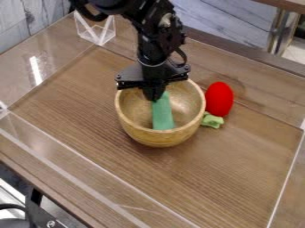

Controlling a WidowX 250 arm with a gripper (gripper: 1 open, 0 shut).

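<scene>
My black gripper [154,87] hangs over the back part of a tan bowl [176,135]. A green elongated object [162,115] lies inside the bowl, its upper end partly hidden behind the fingertips. The fingers look close together, and I see nothing held clear of the bowl. Whether they touch the green object cannot be told.
A red object [219,97] and a pale green piece [212,120] sit just right of the bowl. A clear container [95,27] stands at the back left. The wooden table [71,142] is otherwise bare at left and front.
</scene>
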